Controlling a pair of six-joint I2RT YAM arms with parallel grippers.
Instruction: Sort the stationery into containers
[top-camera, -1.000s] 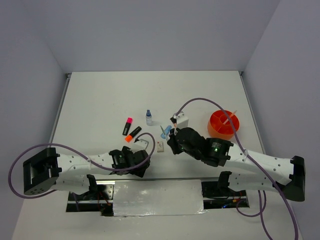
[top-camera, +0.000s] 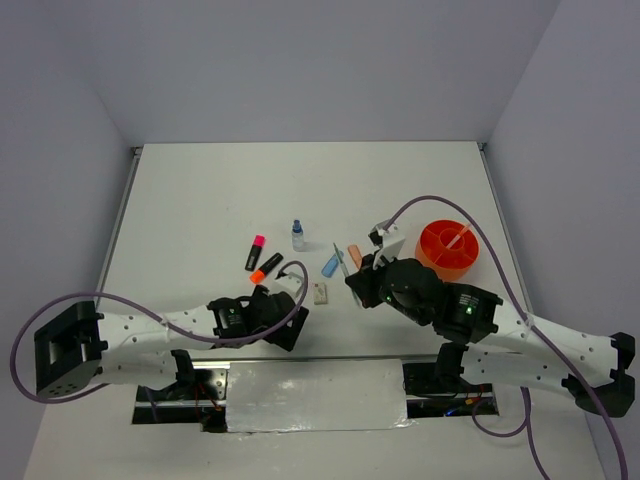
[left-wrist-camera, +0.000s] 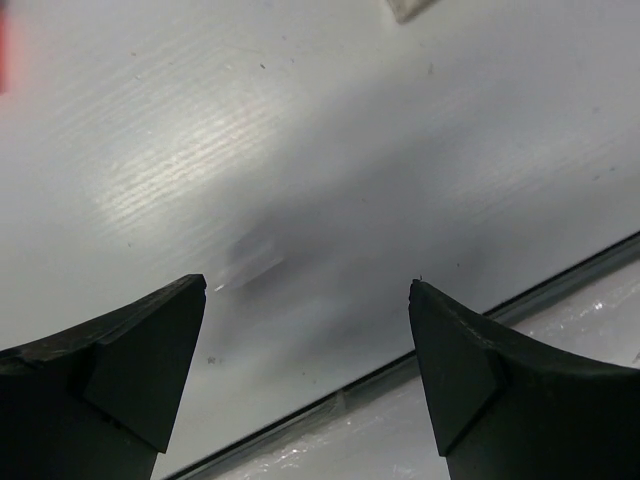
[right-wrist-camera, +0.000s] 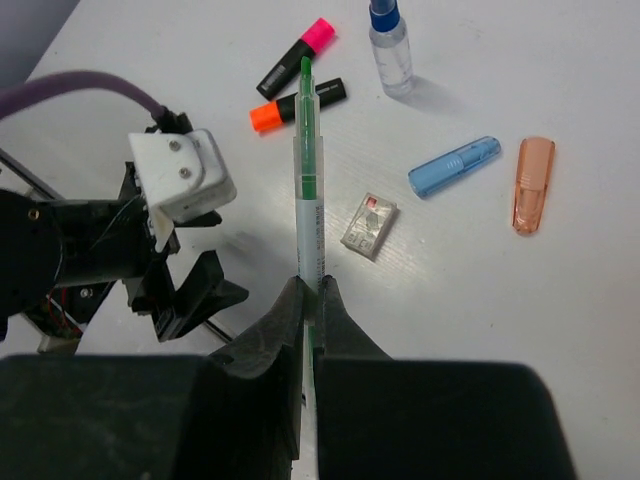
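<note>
My right gripper is shut on a white pen with a green tip (right-wrist-camera: 309, 170), held upright in the right wrist view, over the table's centre-right. My left gripper is open, empty, low at the table's front edge. A pink-capped marker (top-camera: 254, 254), an orange-capped marker (top-camera: 266, 268), an eraser (right-wrist-camera: 369, 225), a blue highlighter (right-wrist-camera: 454, 166) and a peach one (right-wrist-camera: 534, 185) lie loose. The orange container (top-camera: 434, 265) stands at the right with a light stick inside.
A small spray bottle (top-camera: 298, 236) stands mid-table. The back half of the table (top-camera: 310, 180) is bare. Side walls flank the table.
My right gripper with the pen has moved to the right, uncovering the peach highlighter in the top view. The left arm has shifted slightly.
</note>
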